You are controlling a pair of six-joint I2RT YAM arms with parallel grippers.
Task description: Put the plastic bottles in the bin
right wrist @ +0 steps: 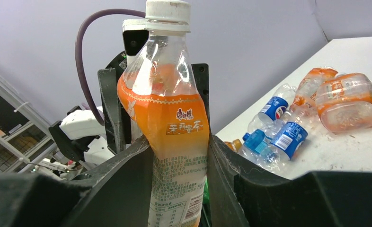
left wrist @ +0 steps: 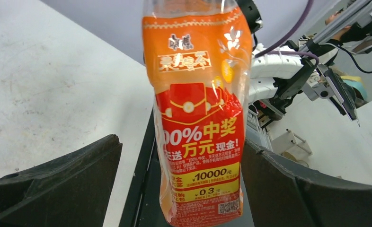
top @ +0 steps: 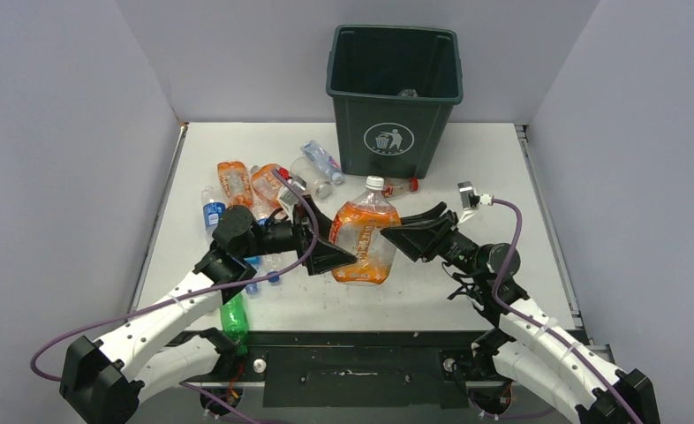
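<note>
An orange-labelled plastic bottle is held upright, white cap up, above the middle of the table. My right gripper is shut on it from the right, and in the right wrist view both fingers press against its sides. My left gripper stands open around the bottle's left side; in the left wrist view a gap shows between the left finger and the orange label. At the back stands the dark green bin, a clear piece of plastic visible inside.
Several bottles lie at the table's left, among them an orange one and a blue-labelled one. A green bottle rests by the left arm's base. A red-capped bottle lies before the bin. The table's right side is clear.
</note>
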